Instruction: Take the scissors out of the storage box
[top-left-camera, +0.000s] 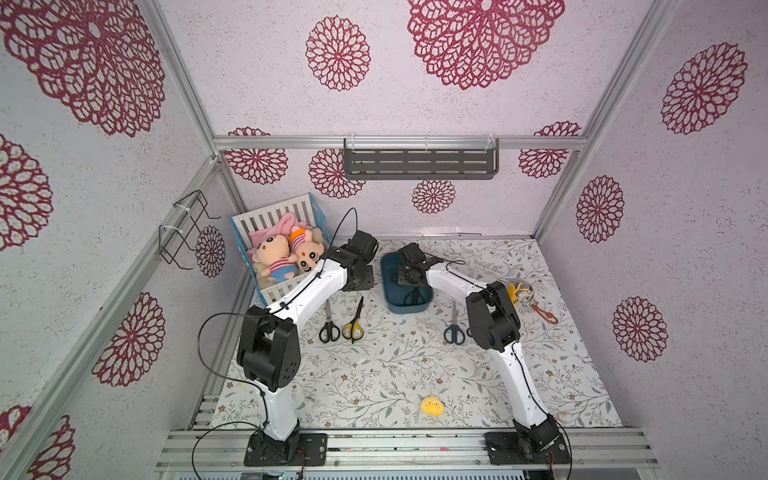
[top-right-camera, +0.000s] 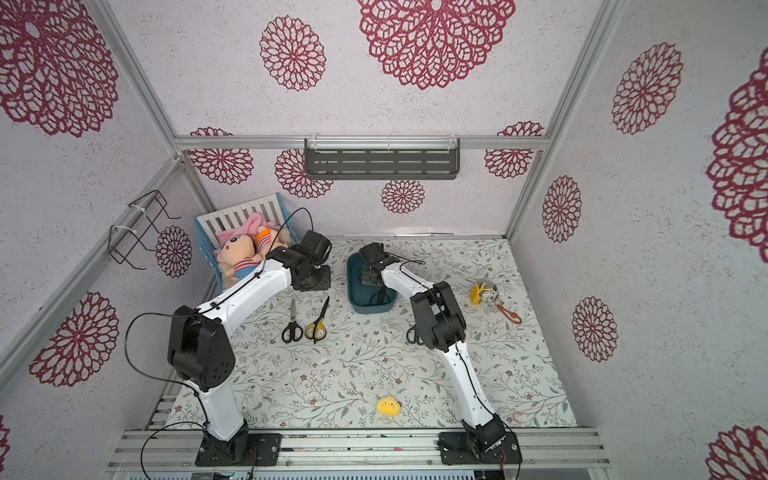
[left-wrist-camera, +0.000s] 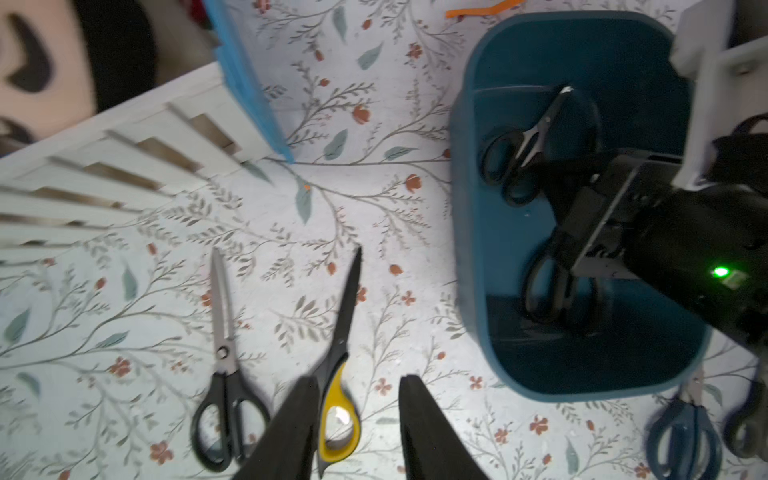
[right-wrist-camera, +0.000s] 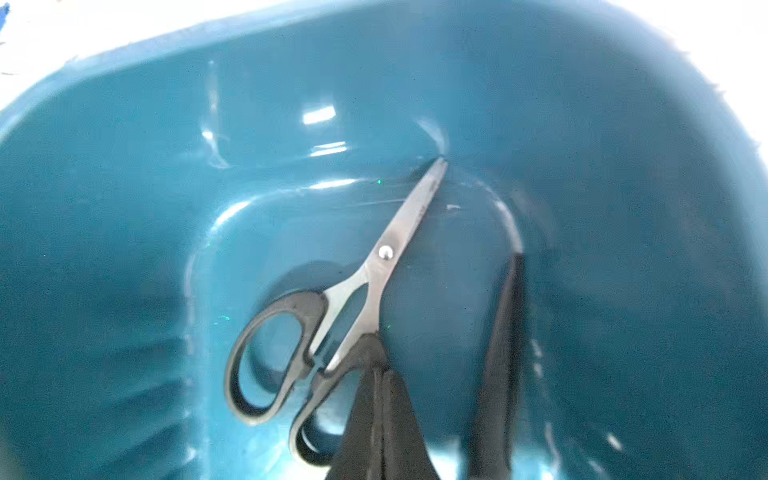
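In the right wrist view, small black-handled scissors lie on the floor of the blue storage box. My right gripper is shut over them, its fingertips together and nothing between them; the scissors' lower handle loop is outside, at the left. A dark blade of other scissors rests to the right; their black handles show in the left wrist view. My left gripper stands open and empty above the table, left of the box. Below it are yellow-black scissors and black-handled scissors.
A white basket with plush toys stands at the back left. Blue-handled scissors lie right of the box, and a yellow toy sits near the front. The front middle of the table is clear except for the yellow toy.
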